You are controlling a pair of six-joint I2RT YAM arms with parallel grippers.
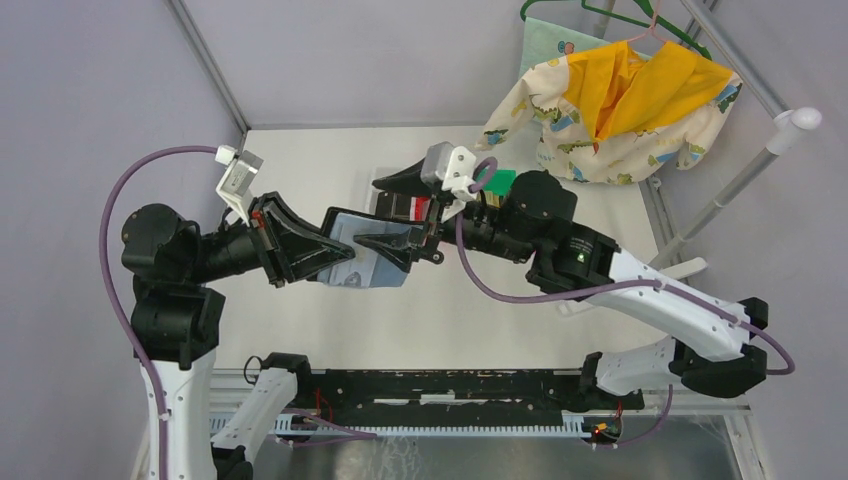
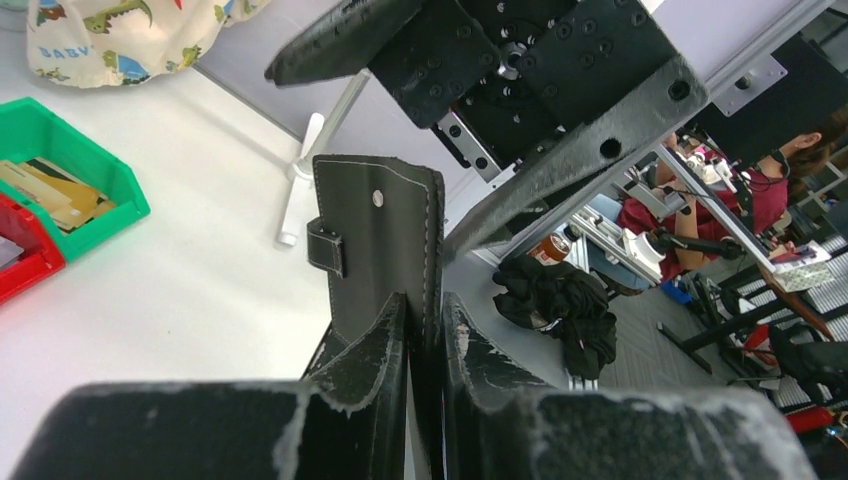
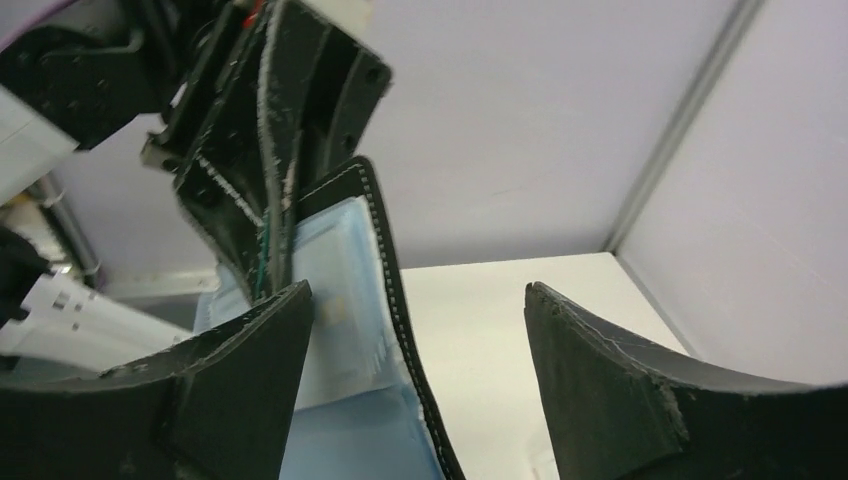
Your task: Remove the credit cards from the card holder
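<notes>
The card holder (image 1: 372,262), black leather outside with pale blue translucent sleeves inside, hangs above the table, spread open. My left gripper (image 1: 345,255) is shut on its left side; in the left wrist view the black cover (image 2: 375,240) with its snap strap rises from between the fingers. My right gripper (image 1: 372,208) stands open at the holder's right side, one finger in front of the sleeves and the other off toward the back. Seen from the right wrist, the blue sleeves (image 3: 345,310) lie beside the left finger (image 3: 250,370), with nothing clearly held. Individual cards are hard to make out.
Behind the holder are bins on the white table: a green bin (image 2: 85,160) with cards inside and a red bin (image 2: 30,255) beside it. A child's garment (image 1: 630,100) hangs at the back right. The front of the table (image 1: 400,335) is clear.
</notes>
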